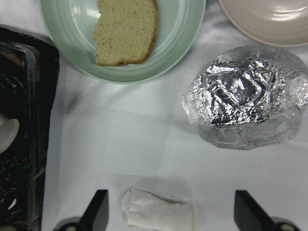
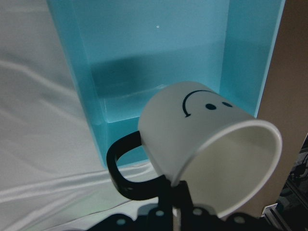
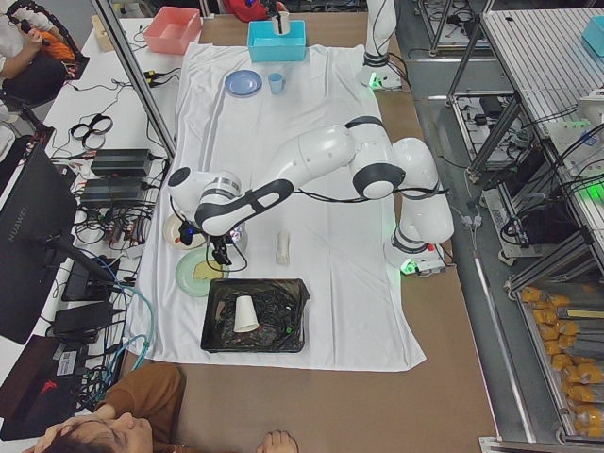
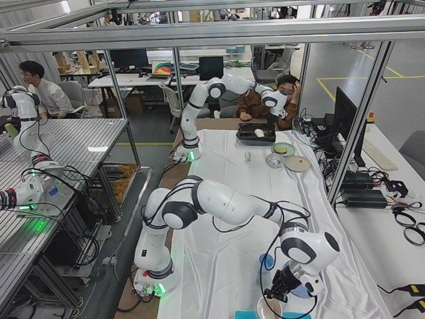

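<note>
My left gripper is open above the white cloth, a rolled white wrapped item (image 1: 159, 210) below it, beside a foil bundle (image 1: 243, 94) and a green plate (image 1: 72, 38) with bread (image 1: 125, 31). A white cup (image 3: 245, 313) lies in the black bin (image 3: 302, 321). At the far end, my right gripper is shut on a smiley mug (image 2: 187, 130) by its rim, tilted over a cyan bin (image 2: 77, 72).
A blue plate (image 3: 243, 82) and blue cup (image 3: 276, 83) stand near the cyan bin. A beige plate (image 1: 264, 19) is beside the foil. The cloth's middle is mostly clear.
</note>
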